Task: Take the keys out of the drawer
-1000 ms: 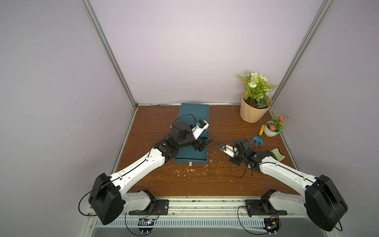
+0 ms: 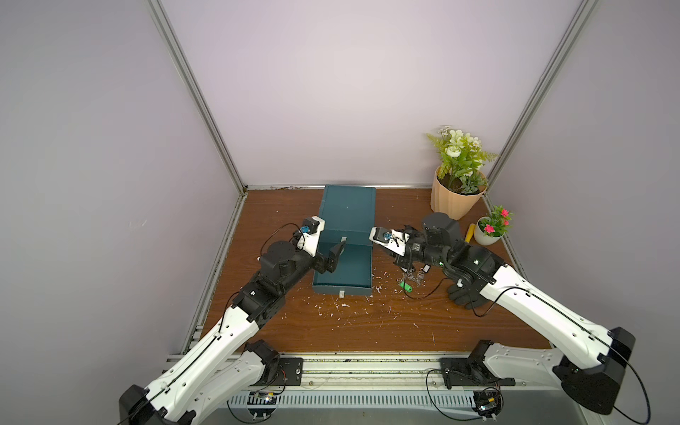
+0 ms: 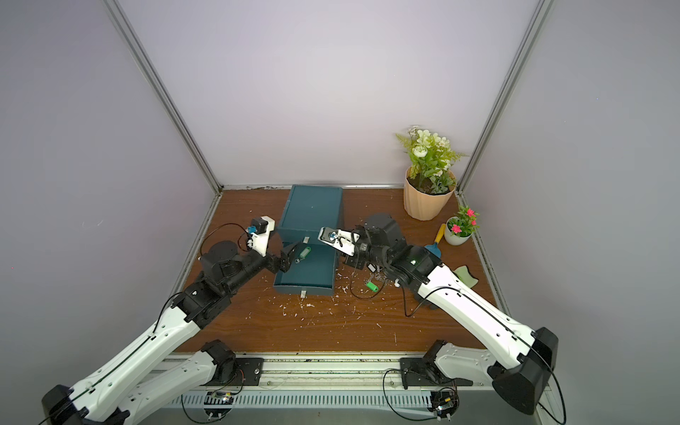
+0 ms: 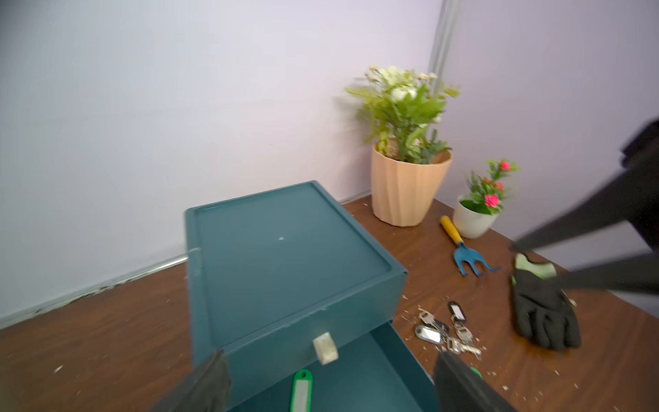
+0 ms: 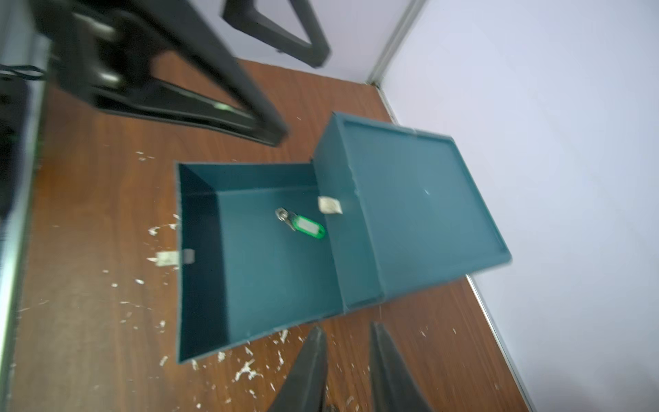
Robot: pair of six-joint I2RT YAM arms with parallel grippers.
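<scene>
A key with a green-framed tag [image 5: 309,226] lies in the pulled-out drawer [image 5: 267,274], near the cabinet front [image 5: 425,199]. Seen from the left wrist, the tag [image 4: 300,392] shows just under the cabinet's pale handle [image 4: 325,348]. Several other keys with tags [image 4: 446,333] lie on the table right of the drawer. My left gripper is open above the drawer's left part, nothing between its fingers. My right gripper is raised near the drawer's right side, its fingers [image 5: 312,350] a little apart with no object visible between them.
At the back right stand a large flowerpot [image 2: 455,198] and a small pot with red flowers [image 2: 486,237]. A garden fork [image 4: 466,257] and a dark glove [image 4: 542,309] lie to the right. White scraps litter the table, whose left side is free.
My left gripper has drawn back left, from over the drawer's right side. The right arm has risen and swung left and back toward the drawer, away from the loose keys.
</scene>
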